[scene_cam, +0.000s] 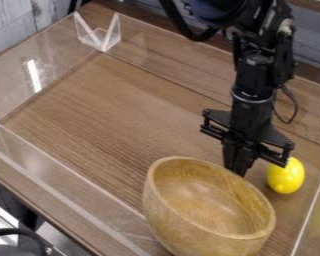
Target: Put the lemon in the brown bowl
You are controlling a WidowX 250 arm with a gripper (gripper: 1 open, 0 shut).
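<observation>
The yellow lemon (pixel 286 176) rests on the table at the right, just beside the brown bowl's right rim. In the foreground, the brown bowl (pixel 190 195) stands upright, and no lemon is inside it. My black gripper (pixel 252 159) points down behind the bowl's back rim, to the left of the lemon. Its right side comes very close to the lemon's upper edge; whether they touch is unclear. The lemon is outside the gripper. The dark fingers overlap in this view, so their spacing is hard to read.
A clear plastic-like holder (pixel 99 32) stands at the far upper left. The wooden table (pixel 89 115) is bare across its left and middle. Close to the lemon runs the table's right edge, and black cables (pixel 16 235) show at the lower left.
</observation>
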